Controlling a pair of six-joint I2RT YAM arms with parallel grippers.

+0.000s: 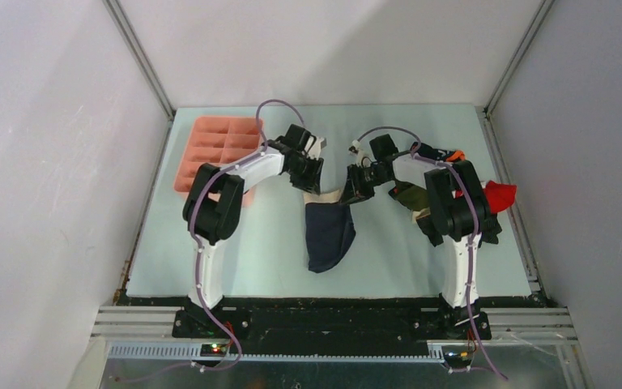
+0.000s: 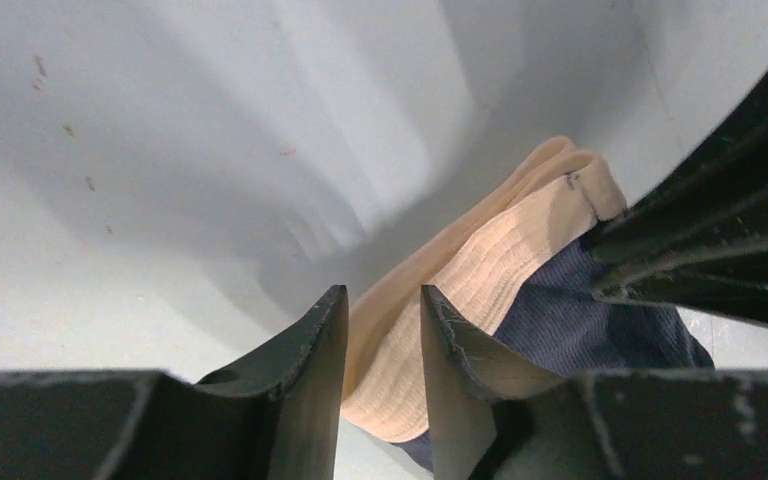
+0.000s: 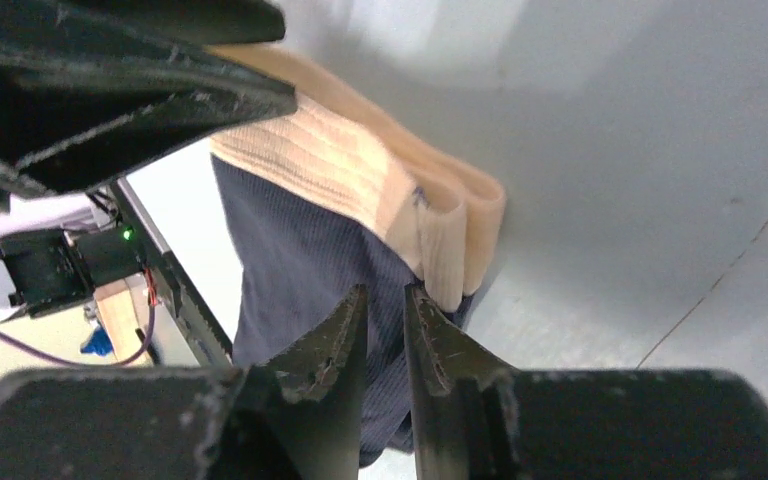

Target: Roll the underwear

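Folded navy underwear (image 1: 328,235) lies mid-table, its peach waistband (image 2: 500,250) toward the back. Over the band's left end is my left gripper, fingers a little apart, with band fabric showing in the gap. At the right end, my right gripper has a narrower gap, with navy cloth visible between its fingers and the band's folded corner just beside them. Neither gripper visibly pinches the cloth. Each wrist view also shows the other arm's dark fingers over the band.
An empty pink compartment tray (image 1: 205,154) stands at the back left, partly behind the left arm. Piled clothes (image 1: 411,197), olive, dark and red, lie at the right under the right arm. Bare table surrounds the underwear at the front and left.
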